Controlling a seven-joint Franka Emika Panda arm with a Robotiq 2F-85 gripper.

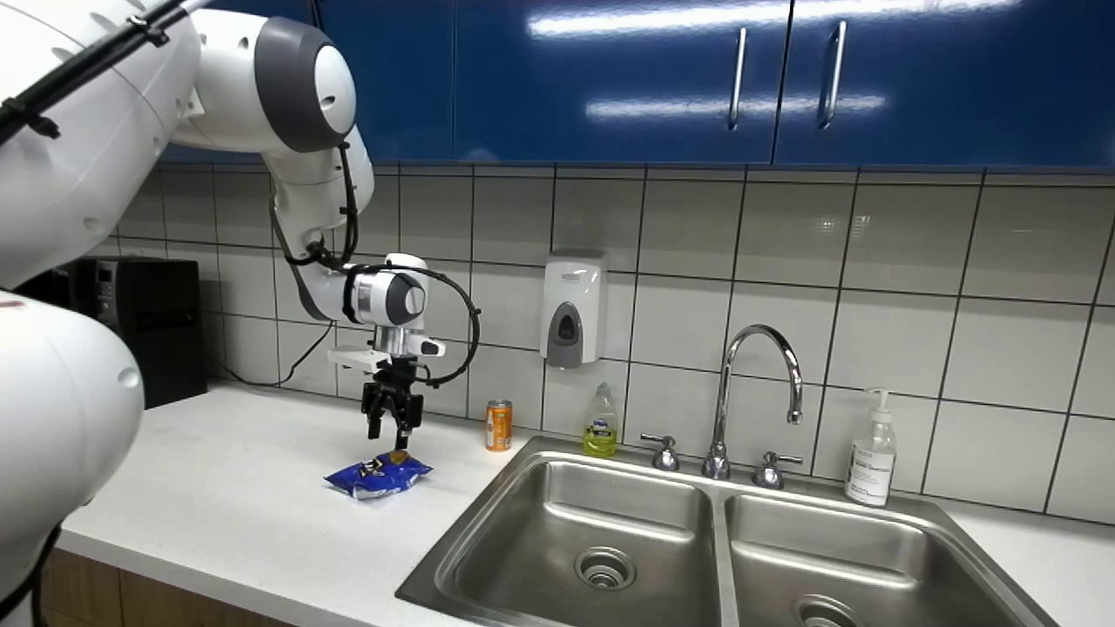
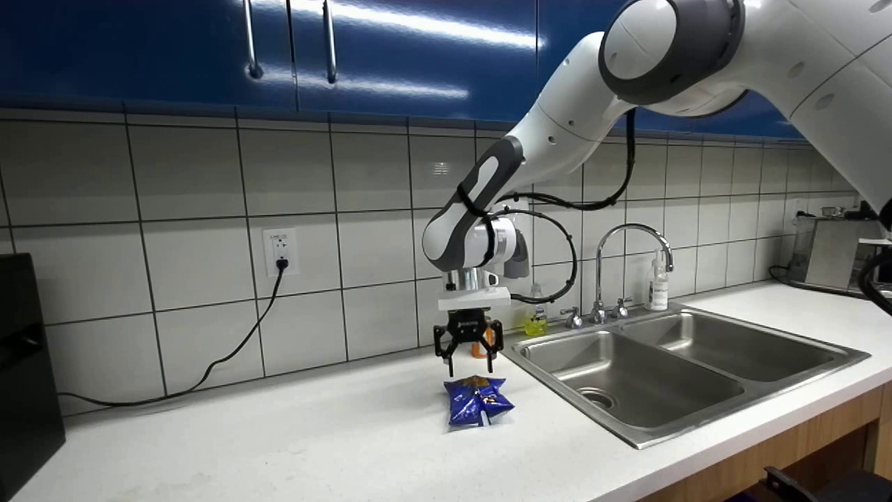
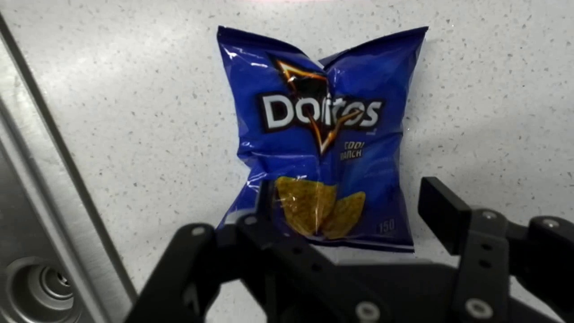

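Observation:
A blue Doritos bag (image 3: 323, 134) lies face up on the white counter, left of the sink in exterior view 1. Its middle is creased, and one end faces my gripper in the wrist view. Seen from outside, the gripper (image 1: 388, 434) hangs just above the bag (image 1: 378, 476), pointing down. Exterior view 2 shows the fingers (image 2: 491, 361) spread with clear space between them and the bag (image 2: 477, 401) beneath. Nothing is held; the fingers stand open.
Behind the bag an orange can (image 1: 499, 425) stands near the tiled wall. The double sink (image 1: 460, 559) borders the counter to the right, with dish soap (image 1: 601, 423) at its back edge. The counter's left side (image 1: 230, 460) is clear except for a black machine at its far end.

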